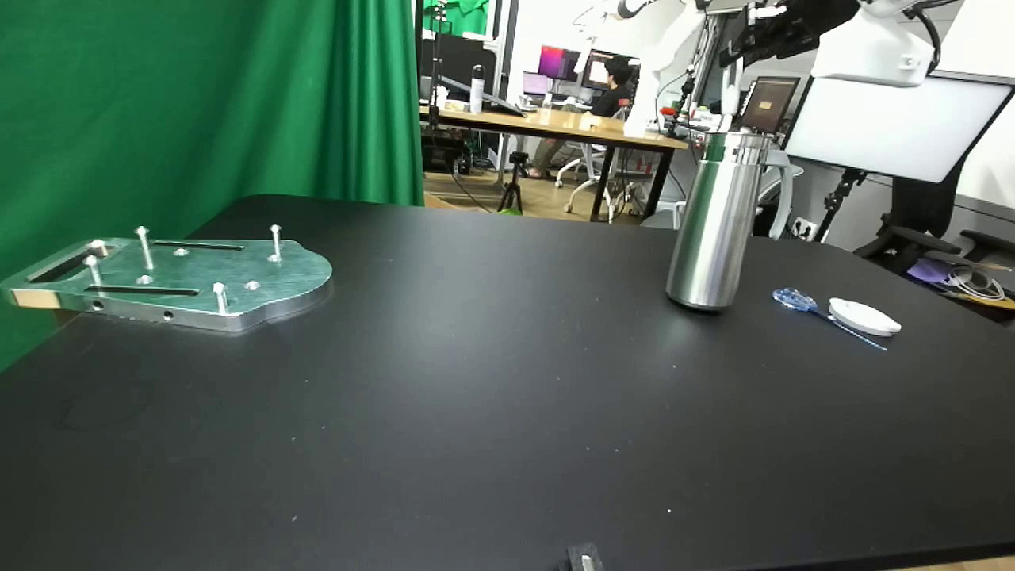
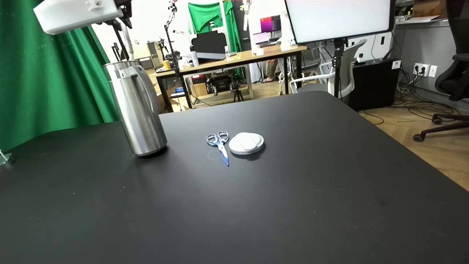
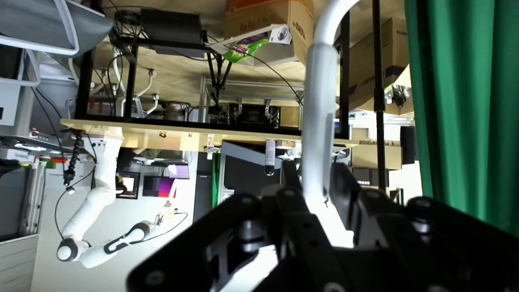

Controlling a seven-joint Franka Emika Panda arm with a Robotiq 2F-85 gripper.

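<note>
A tall steel jug (image 1: 715, 228) with a pale handle stands on the black table, its top appearing to lean right in exterior view 1. A whitish rod (image 1: 730, 93) rises from its mouth to my gripper (image 1: 732, 57) above; exterior view 2 shows the same jug (image 2: 139, 114) at left, near the curtain. In the wrist view the curved rod (image 3: 318, 112) runs down between the two dark fingers of my gripper, very near both. Blur hides whether they press on it. Whatever is inside the jug is hidden.
Blue-handled scissors (image 2: 221, 145) and a round white lid (image 2: 246, 143) lie to the jug's right in exterior view 2. A metal plate with upright pins (image 1: 181, 276) sits at the far left in exterior view 1. The table's middle is clear.
</note>
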